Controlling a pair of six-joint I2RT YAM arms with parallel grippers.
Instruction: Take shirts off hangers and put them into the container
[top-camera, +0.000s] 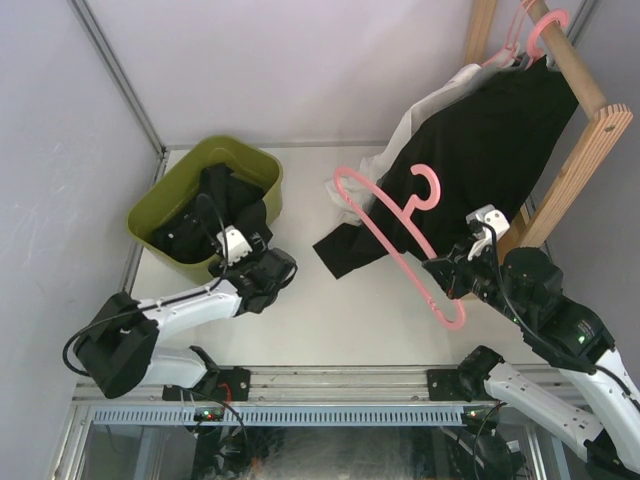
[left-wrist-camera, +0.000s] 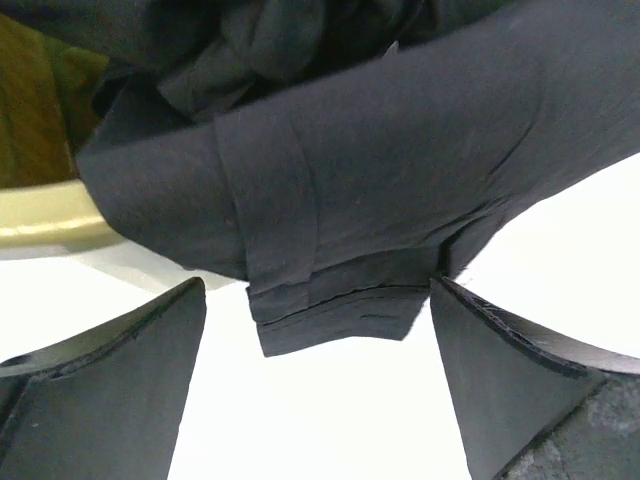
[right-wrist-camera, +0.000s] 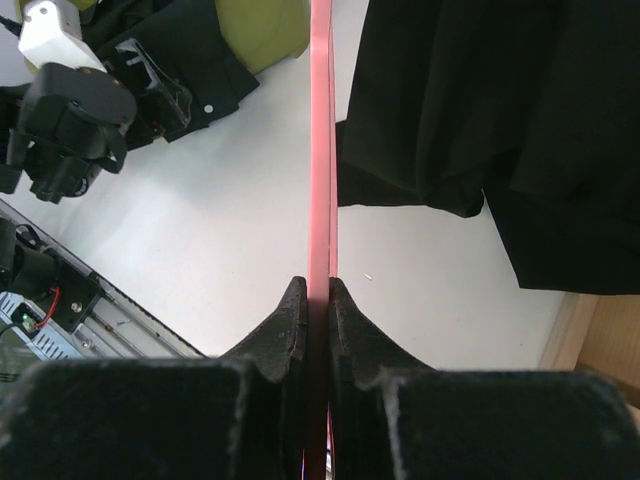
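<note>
A pink hanger, with no garment on it, is held in my right gripper, which is shut on it; in the right wrist view its bar runs up from between the fingertips. A dark shirt lies bunched in the green bin and drapes over its front rim. In the left wrist view my left gripper stands open, with a folded flap of dark cloth just beyond and between its fingertips.
A wooden rack at the right holds more pink hangers with black and white garments, whose ends rest on the table. The front middle of the white table is clear.
</note>
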